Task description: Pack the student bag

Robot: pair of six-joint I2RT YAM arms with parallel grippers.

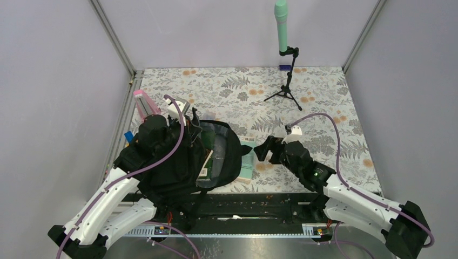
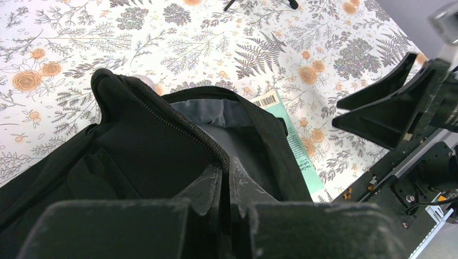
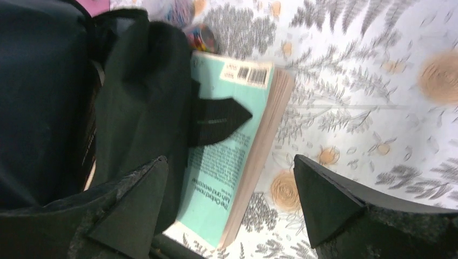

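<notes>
The black bag (image 1: 229, 162) lies open on the left half of the table, items visible inside it in the top view. My left gripper is shut on the bag's zippered edge (image 2: 162, 116), holding it raised. My right gripper stands open just right of the bag, above a mint-green book (image 3: 221, 167), with nothing between its fingers. That book lies on the table beside the bag, partly under its black fabric.
A pink item (image 1: 145, 102) and a blue item (image 1: 127, 136) are at the left edge. A tripod (image 1: 288, 91) with a mint cylinder stands at the back right. The table's right side is otherwise clear.
</notes>
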